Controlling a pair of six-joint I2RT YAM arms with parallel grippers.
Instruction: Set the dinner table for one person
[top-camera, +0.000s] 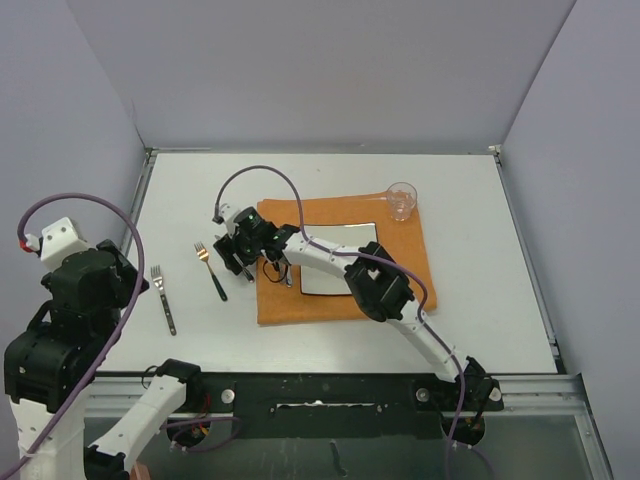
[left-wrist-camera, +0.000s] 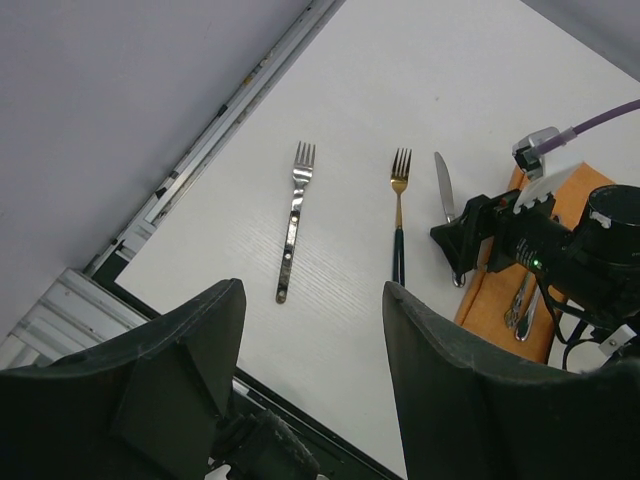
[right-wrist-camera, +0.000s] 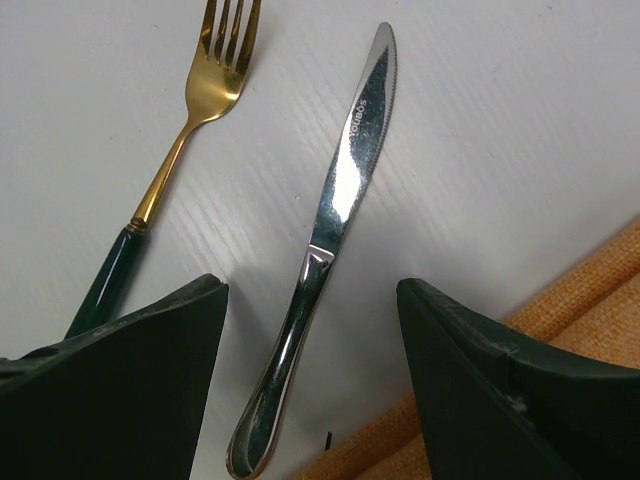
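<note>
My right gripper is part open over a steel knife (right-wrist-camera: 343, 185), which lies on the white table between a gold fork with a green handle (right-wrist-camera: 210, 90) and the orange placemat (right-wrist-camera: 590, 310); nothing is held. My left gripper stands open at the table's left, near a steel fork (left-wrist-camera: 291, 225). In the top view a square white plate (top-camera: 325, 284) sits on the placemat, partly under the right arm, with cutlery (left-wrist-camera: 531, 318) beside it and a glass (top-camera: 402, 200) at the back right corner.
The table (top-camera: 480, 260) is clear on the right and along the back. Walls stand at both sides and behind. The right arm stretches across the placemat from the front right.
</note>
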